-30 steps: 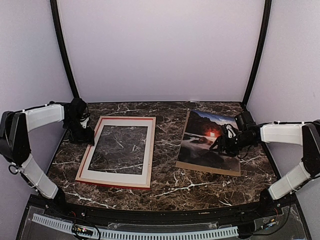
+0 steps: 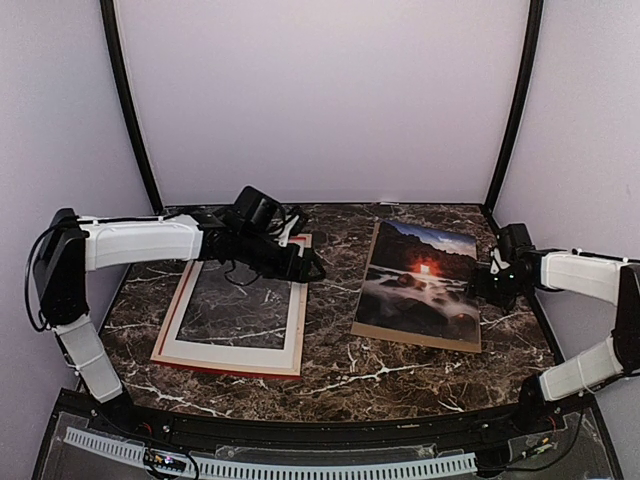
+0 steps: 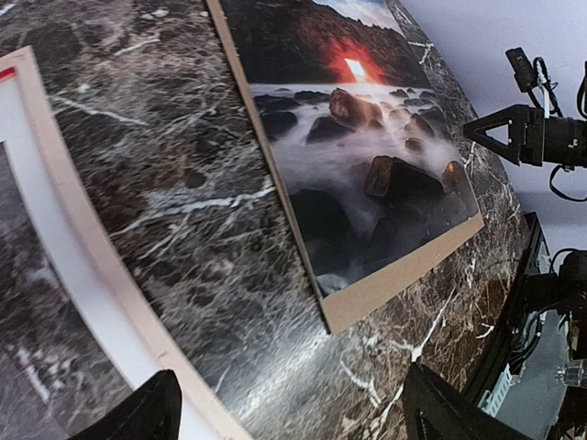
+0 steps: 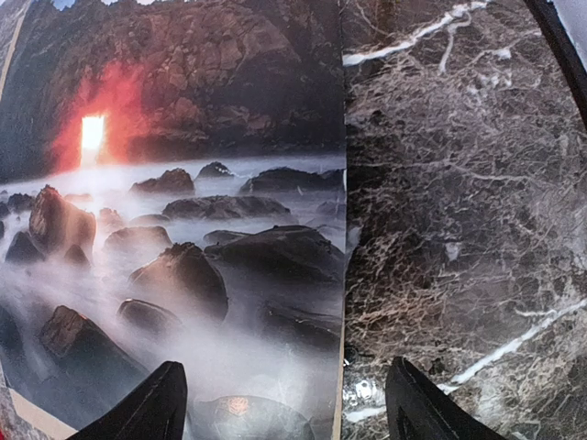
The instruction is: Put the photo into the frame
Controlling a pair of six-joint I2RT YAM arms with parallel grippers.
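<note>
The photo (image 2: 410,300) of misty rocks with a red glow lies on its tan backing on the right half of the marble surface. The empty frame (image 2: 166,350), pale wood with a white mat and red edging, lies on the left. My left gripper (image 2: 306,268) is raised over the frame's right side, open, its fingers wide apart with nothing between them. My right gripper is over the photo's right edge, fingers apart on either side of that edge, holding nothing visible.
Bare marble (image 2: 335,240) separates frame and photo, with more along the front. Pale walls (image 2: 320,100) enclose the back and sides, with dark edge rails.
My left gripper has swept right from the far left to over the frame's right side. My right gripper has shifted right to the photo's right edge. Frame and photo appear unmoved.
</note>
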